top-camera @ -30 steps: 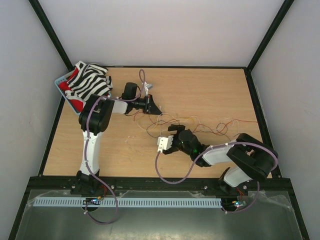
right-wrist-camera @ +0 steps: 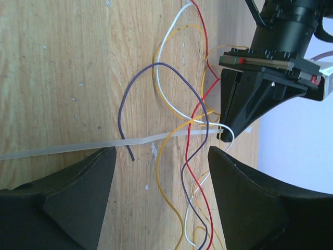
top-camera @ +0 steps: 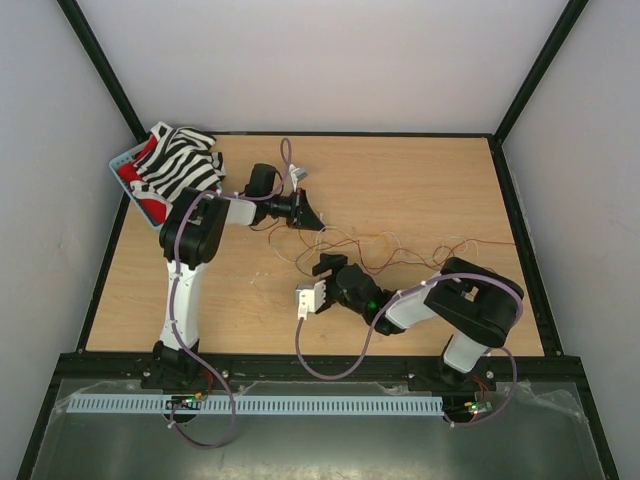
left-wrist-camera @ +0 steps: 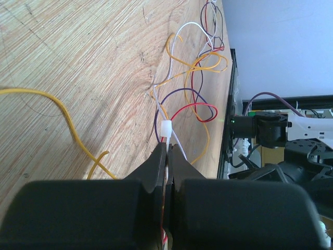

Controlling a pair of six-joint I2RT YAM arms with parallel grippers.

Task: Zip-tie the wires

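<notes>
My left gripper is shut on the white zip tie, whose square head (left-wrist-camera: pixel 166 128) sticks out past the fingertips. From there the pale strap (right-wrist-camera: pixel 67 148) runs across the right wrist view toward its left edge. The red wire (right-wrist-camera: pixel 188 156), purple wire (right-wrist-camera: pixel 138 76), yellow wire (right-wrist-camera: pixel 161 187) and white wire (right-wrist-camera: pixel 164 44) cross the strap close to the left gripper; I cannot tell whether it loops around them. My right gripper stands part open, its fingers apart, with the strap and wires showing in the gap beyond; nothing is clamped.
Loose wires (top-camera: pixel 440 255) trail to the table's right side. A blue basket (top-camera: pixel 122 160) with a striped cloth (top-camera: pixel 185 155) stands at the back left. Bare wood (top-camera: pixel 400 170) lies free at the back. Both arms come close together near the middle.
The right arm has shifted left and slightly toward the front edge in the top view. My left arm and the wires look unmoved.
</notes>
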